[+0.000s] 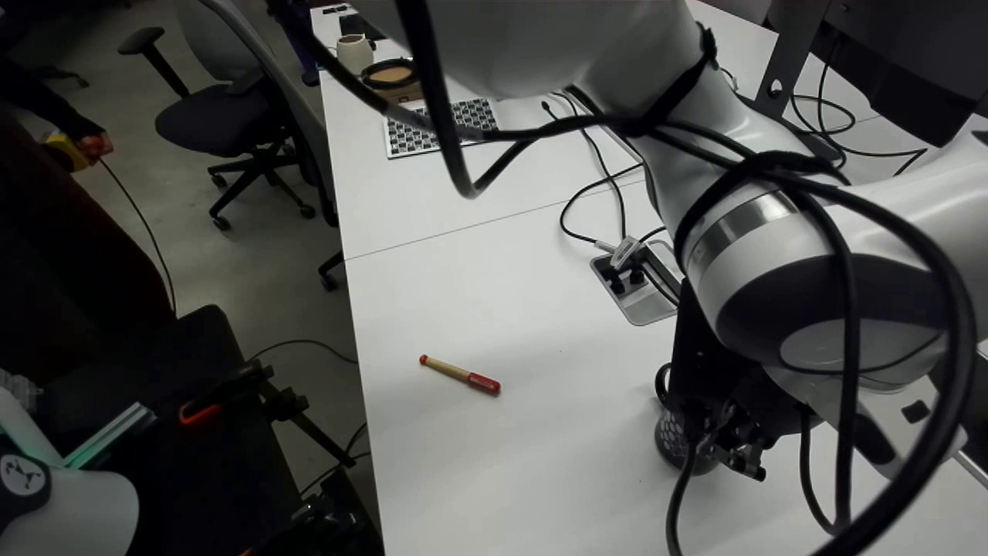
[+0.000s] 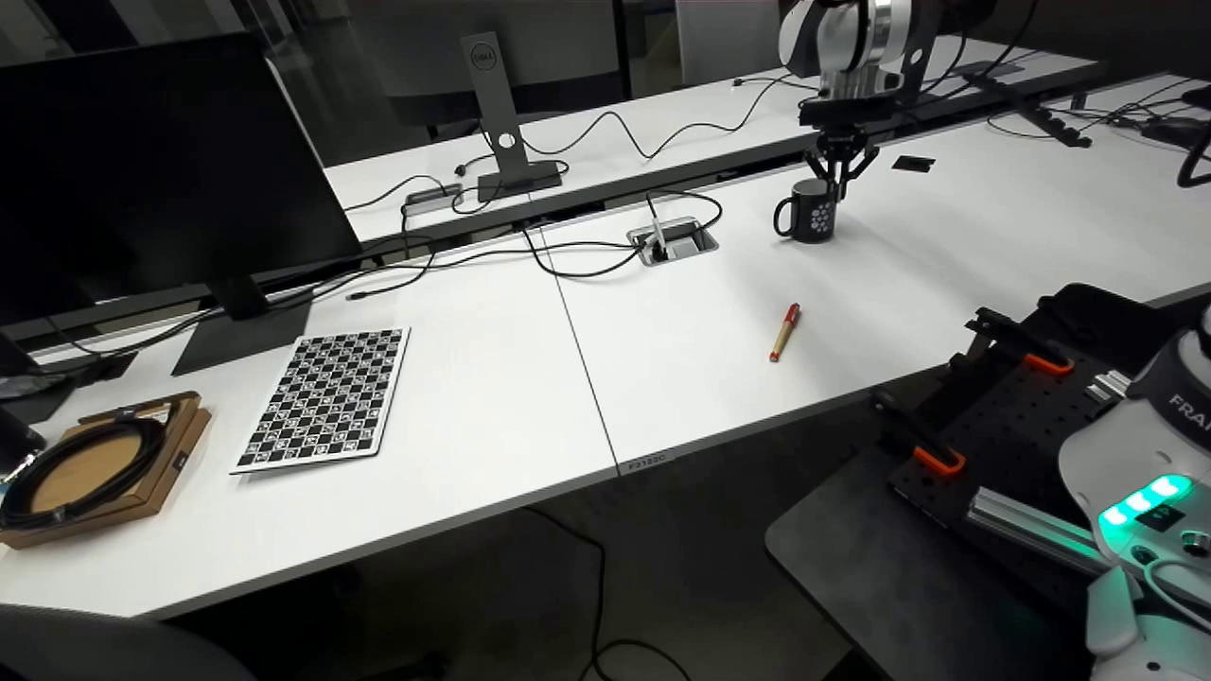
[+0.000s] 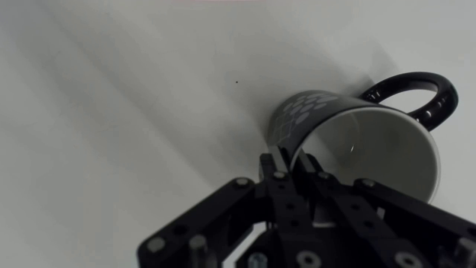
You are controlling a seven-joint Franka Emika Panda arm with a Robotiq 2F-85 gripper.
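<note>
The dark mug (image 2: 809,216) has pale spots on its side and is upright at the far side of the white table. My gripper is shut on its wall near the rim, one finger outside and the other inside. The mug's open mouth and white inside (image 3: 379,152) face the wrist camera, and its handle (image 3: 439,100) points away from the fingers. In exterior view 1 the arm hides part of the mug (image 1: 674,440). Whether its base touches the table I cannot tell.
A red and tan pen-like stick (image 1: 460,374) lies alone on the table (image 1: 482,463). A socket box (image 2: 673,242) with cables sits near the mug. Farther along are a checkered board (image 2: 325,397) and a monitor (image 2: 159,182). Table around the stick is clear.
</note>
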